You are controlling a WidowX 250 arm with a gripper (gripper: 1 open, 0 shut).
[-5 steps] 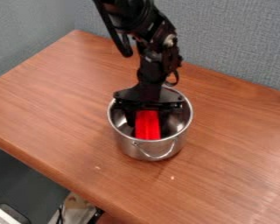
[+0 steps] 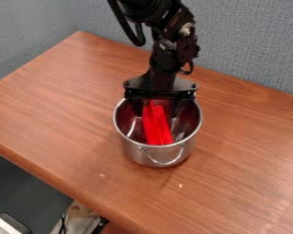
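Observation:
A steel pot (image 2: 135,149) with a wire handle stands on the wooden table. Inside it lie red bar-like pieces (image 2: 157,129), leaning along the pot's interior. My black gripper (image 2: 159,101) hangs over the pot's back rim, just above the top of the red pieces. Its fingers are open, and its fingertips are partly hidden by the rim and the red pieces.
Bare wooden table (image 2: 58,101) surrounds the pot on the left and right. A grey fabric wall runs along the back. Beyond the table's lower left edge are a dark floor and some white and black items.
My gripper has risen from deep inside the pot towards its back rim, uncovering more of the red pieces, which stay in the pot.

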